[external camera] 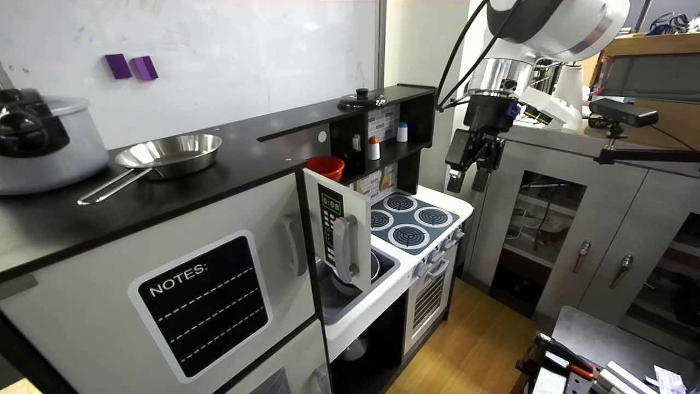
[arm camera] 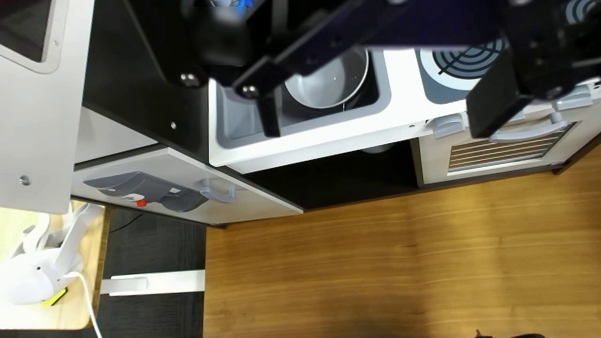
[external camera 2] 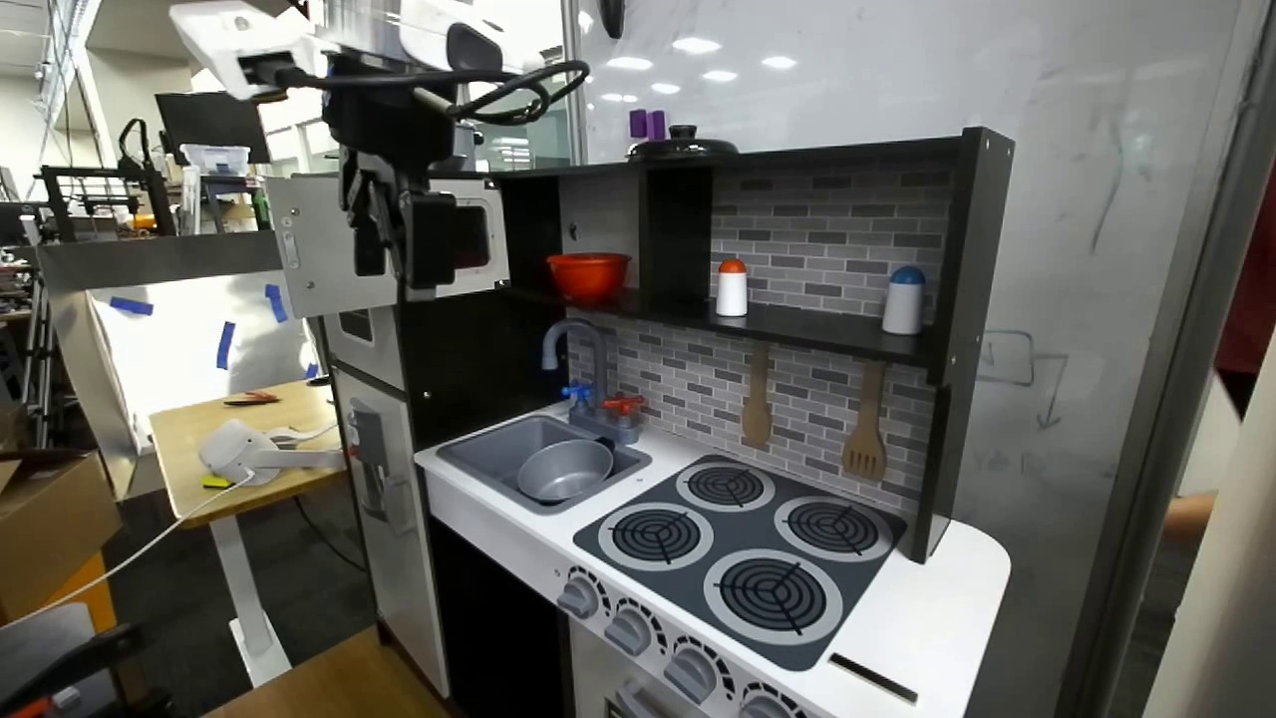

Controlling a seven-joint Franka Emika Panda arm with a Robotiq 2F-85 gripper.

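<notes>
My gripper (external camera: 467,183) hangs open in the air in front of the toy kitchen, with nothing between its fingers. In the wrist view the two dark fingers (arm camera: 489,101) stand wide apart, with the sink edge and counter below. The microwave door (external camera: 359,246) stands swung open. Inside that compartment, on its shelf, rests a red bowl (external camera 2: 588,276). A grey pot (external camera 2: 565,469) lies in the sink (external camera 2: 508,433); in the wrist view the gripper partly covers the pot (arm camera: 329,81).
A stove top (external camera 2: 682,515) with black burners lies beside the sink. Two shakers, one orange-topped (external camera 2: 732,289) and one blue-topped (external camera 2: 904,301), stand on the shelf. A steel pan (external camera: 171,156), a large pot (external camera: 49,148) and a black lid (external camera: 362,99) sit on top.
</notes>
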